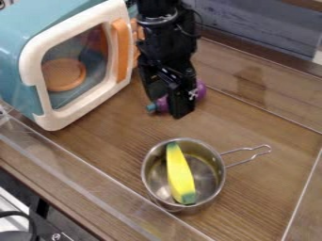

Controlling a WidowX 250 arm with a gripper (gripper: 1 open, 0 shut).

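Note:
My black gripper (172, 92) hangs open over a purple object (198, 91), which has a light blue part at its lower left; the gripper partly hides it. A yellow and green elongated object (180, 171) lies in a steel pot (160, 185) with a wire handle pointing right.
A light blue toy oven or microwave (38, 33) with a white-framed door and an orange disc inside stands at the left. The wooden counter (265, 118) is clear to the right, with a wall at the back.

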